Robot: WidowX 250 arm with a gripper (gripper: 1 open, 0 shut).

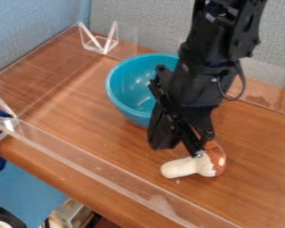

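Note:
My black gripper (181, 135) hangs low over the wooden board, its fingertips just above and left of a toy mushroom (187, 166) with a white stem and a red-brown cap. The mushroom lies on its side. The fingers look close together, with nothing visible between them. A turquoise bowl (131, 93) stands behind, partly hidden by the arm.
Clear plastic edging runs along the front and back of the wooden board (74, 98). Clear plastic brackets (99, 39) sit at the back left and left edge. The board's left part is clear.

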